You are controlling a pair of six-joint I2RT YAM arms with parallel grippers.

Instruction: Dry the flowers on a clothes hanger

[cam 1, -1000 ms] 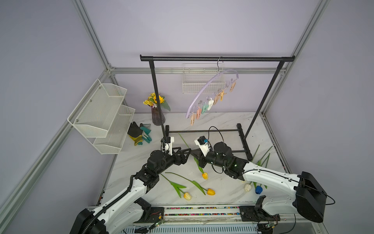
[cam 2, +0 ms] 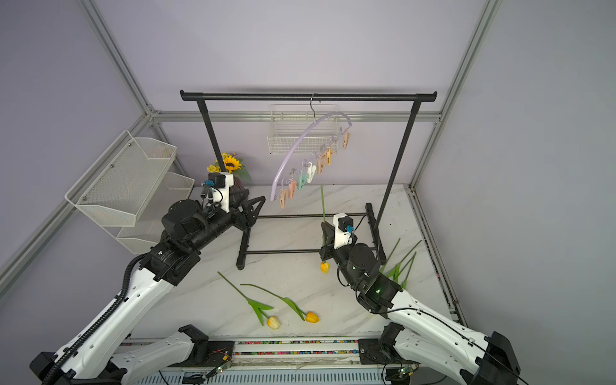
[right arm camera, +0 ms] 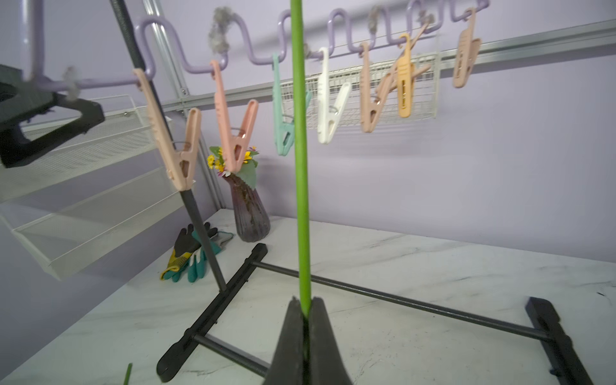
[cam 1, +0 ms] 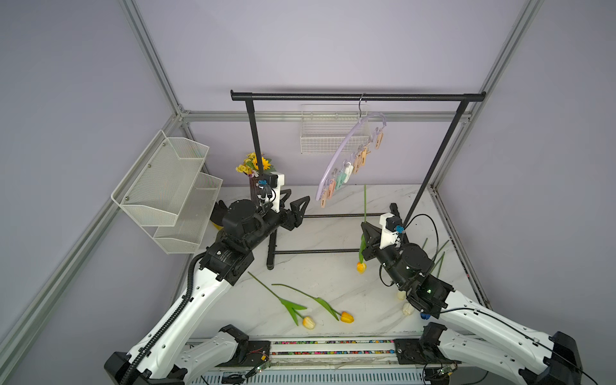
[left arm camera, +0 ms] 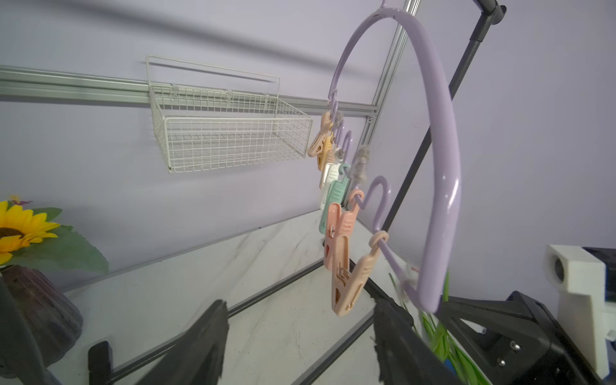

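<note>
The lilac hanger [cam 1: 338, 151] hangs from the black rack's top bar with pastel clips along it. My right gripper is shut on a yellow tulip [cam 1: 361, 267], held upright, bloom down; its green stem [right arm camera: 300, 192] rises in front of the clips in the right wrist view. My left gripper stands part open and empty, raised at the rack's left, facing the peach clip [left arm camera: 349, 282] at the hanger's near end.
Two tulips [cam 1: 308, 322] lie on the front table, more at the right. A flower vase [right arm camera: 251, 211], gloves [right arm camera: 186, 256] and a white mesh shelf [cam 1: 168, 195] are at the left. A wire basket [left arm camera: 231, 138] hangs behind.
Both arms have risen; the right has moved rightward with the tulip, now held vertical. The left has climbed toward the hanger's near end, and the hanger has swung slightly.
</note>
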